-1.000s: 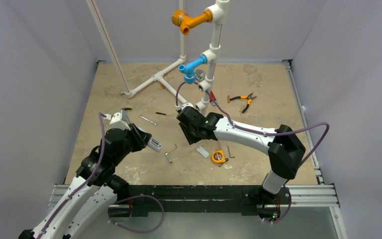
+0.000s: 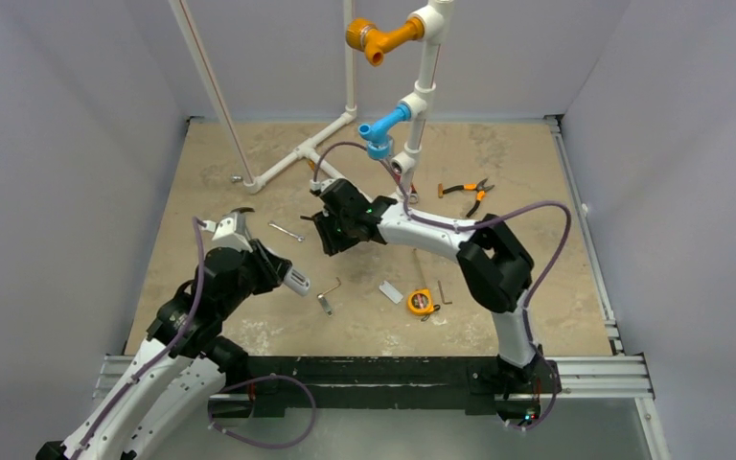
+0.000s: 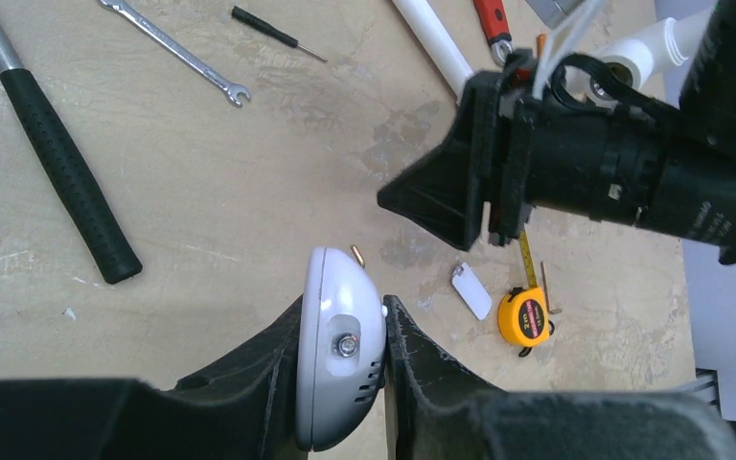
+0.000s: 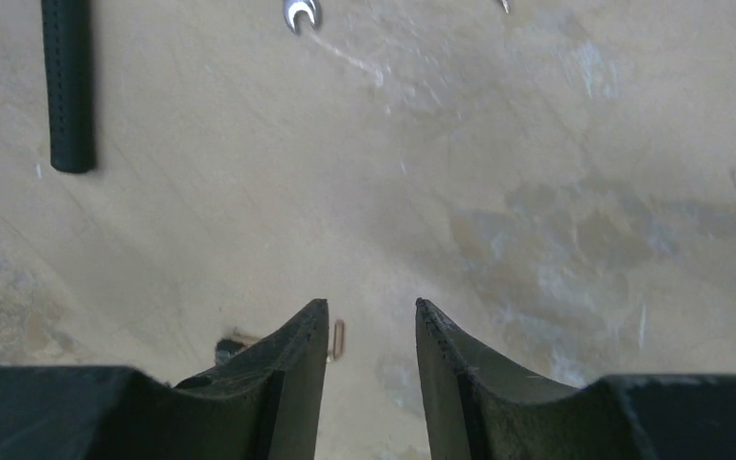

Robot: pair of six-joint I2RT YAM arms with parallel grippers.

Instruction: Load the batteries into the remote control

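Observation:
A white remote control (image 2: 296, 280) is held by my left gripper (image 2: 276, 268) above the left half of the table. In the left wrist view my left gripper is shut on the remote control (image 3: 345, 402), seen end-on with a round metal piece on that end. Its battery bay cannot be made out. My right gripper (image 2: 329, 241) is over the table's middle, apart from the remote. In the right wrist view a gap shows between the fingers of my right gripper, with nothing in it. I cannot make out any loose batteries.
A small white flat piece (image 2: 390, 291) lies beside a yellow tape measure (image 2: 421, 302). A bent metal tool (image 2: 326, 301) lies close to the remote. Behind are a wrench (image 2: 287, 231), a white pipe frame (image 2: 302, 153) and orange-handled pliers (image 2: 480, 195).
My right arm has moved left across the table, bringing its gripper closer to the left one. The left gripper still holds the remote in nearly the same place.

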